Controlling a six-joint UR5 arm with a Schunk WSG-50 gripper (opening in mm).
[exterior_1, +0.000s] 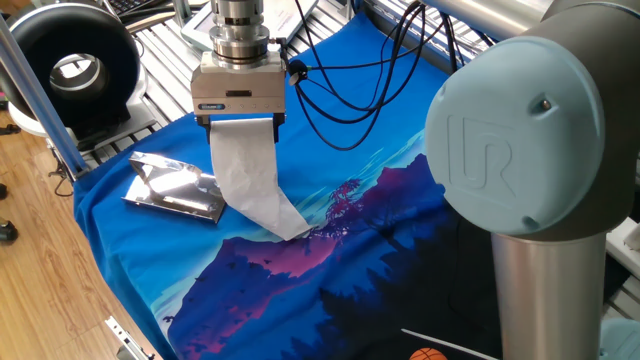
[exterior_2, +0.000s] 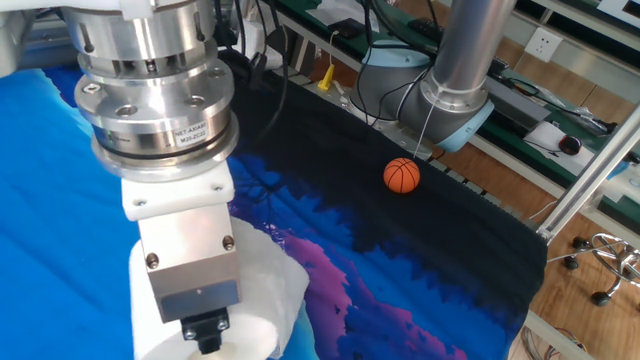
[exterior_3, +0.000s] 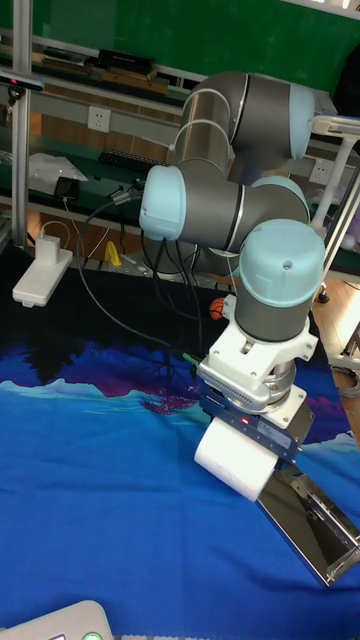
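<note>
My gripper points down and is shut on a white paper roll, one finger at each end of it. From the roll a loose strip of paper hangs down, its slanted end reaching the blue printed cloth. Left of the strip in exterior view 1, a shiny metal holder lies on the cloth, apart from the gripper. Exterior view 3 has the paper roll just beside the metal holder. In exterior view 2 the gripper body partly covers the roll.
A small orange basketball sits on the dark part of the cloth. A white power strip lies at the far left in exterior view 3. Black cables loop beside the wrist. Much of the cloth is clear.
</note>
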